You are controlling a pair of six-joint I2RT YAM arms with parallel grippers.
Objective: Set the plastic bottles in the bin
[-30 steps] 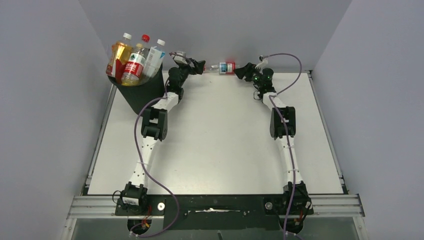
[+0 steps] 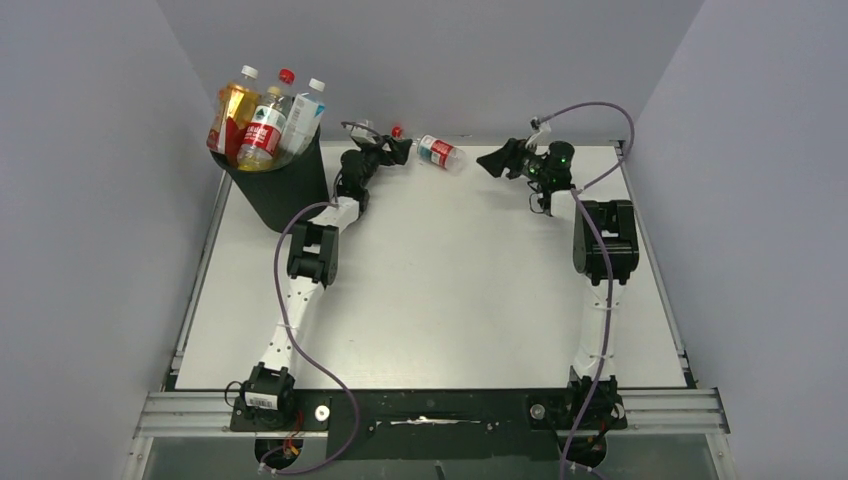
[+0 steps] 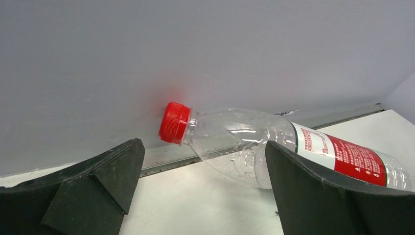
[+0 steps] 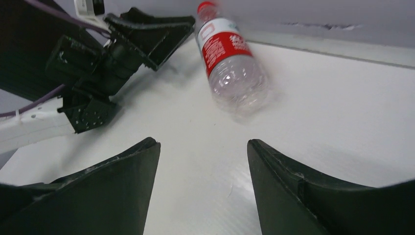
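A clear bottle (image 2: 440,152) with red cap and red-white label lies tilted at the back edge of the table, its cap toward the left. In the left wrist view it (image 3: 342,161) spans the space beyond my left gripper, which is open. My right gripper (image 2: 488,165) stands part open to the right of the bottle, apart from it, with nothing between its fingers. The dark bin (image 2: 268,200) at the left holds several bottles standing above its rim.
The white table (image 2: 450,280) is clear in the middle and front. Walls (image 2: 420,60) close the back and sides. The left arm stands beside the bin.
The bottle has turned from lying along the back edge to slanting, its base toward the front. My right gripper has moved right, away from it.
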